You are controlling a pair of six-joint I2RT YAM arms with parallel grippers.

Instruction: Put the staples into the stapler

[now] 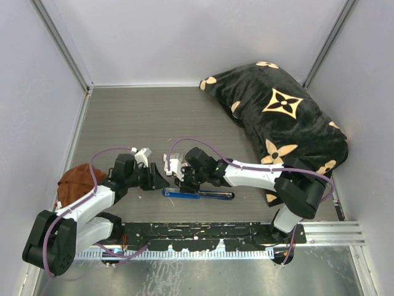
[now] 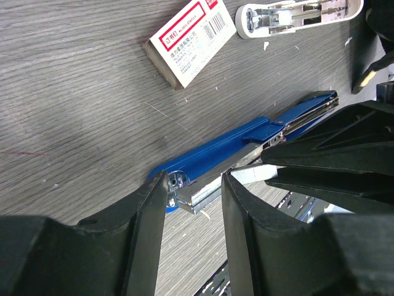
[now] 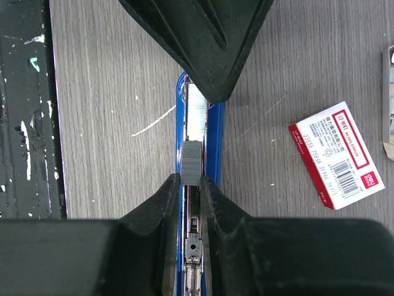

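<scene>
The blue stapler [image 1: 175, 193] lies opened on the table, its metal channel [image 2: 209, 180] exposed. In the right wrist view, a short grey staple strip [image 3: 191, 161] is pinched between the tips of my right gripper, lined up over the channel. From the left wrist side the same strip [image 2: 254, 174] shows silvery at the right fingertips, just above the channel; whether it touches is hard to tell. My left gripper is part open at the stapler's end, the channel's tip showing between its fingers with gaps visible.
Behind the stapler lies a white and red staple box [image 2: 192, 38]. A white-framed clear case [image 2: 298, 17] sits beyond it. A dark patterned cushion [image 1: 283, 117] fills the back right, a brown cloth [image 1: 77, 185] the left. Table space behind the box is clear.
</scene>
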